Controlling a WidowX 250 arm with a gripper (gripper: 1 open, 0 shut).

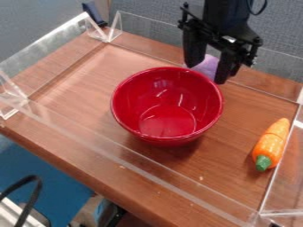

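Observation:
The black gripper (208,62) hangs over the back right part of the wooden tray, just behind a red bowl (167,115). Its two fingers point down and stand apart, with a purple object (206,66) visible between or behind them; whether they touch it I cannot tell. The bowl is empty and sits upright in the middle. An orange toy carrot (271,142) with a green tip lies at the right side.
Clear walls (142,177) edge the tray. The left part of the wooden floor (83,89) is bare. A dark cable and some items lie outside at the bottom left.

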